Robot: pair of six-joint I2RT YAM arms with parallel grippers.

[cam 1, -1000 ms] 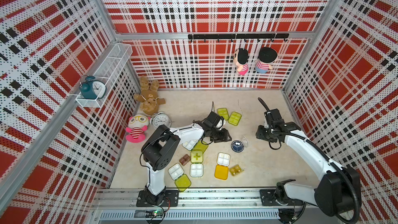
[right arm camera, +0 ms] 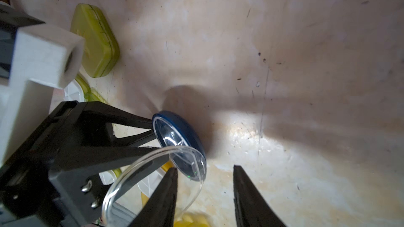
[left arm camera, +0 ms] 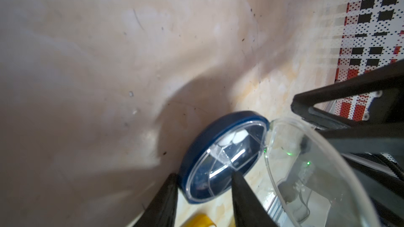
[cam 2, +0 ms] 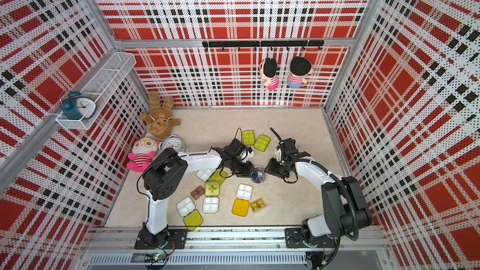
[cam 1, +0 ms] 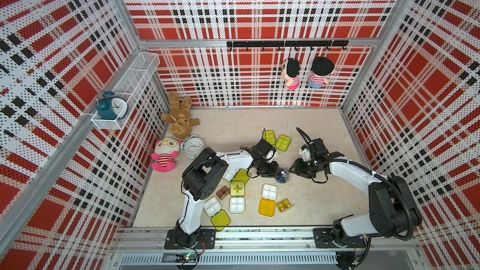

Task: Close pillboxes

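Observation:
A round blue pillbox (cam 1: 281,175) lies between my grippers, its clear lid (left arm camera: 315,176) raised on the hinge toward my right gripper. My left gripper is open at the box's left side, a finger at its rim. My right gripper stands part open at the box's right, close to the raised lid. Open square pillboxes, white-and-orange (cam 1: 269,192) and white-and-green (cam 1: 237,204), lie toward the front. Two green pillboxes (cam 1: 282,142) lie behind, closed.
A brown pillbox (cam 1: 222,192) and a small amber one (cam 1: 284,204) lie at the front. Plush toys (cam 1: 165,156) and a white clock (cam 1: 193,146) stand on the left. The table's right part is mostly clear.
My right gripper has moved left toward the round pillbox. My left gripper has moved slightly right and forward against it, and the box sits a little further left.

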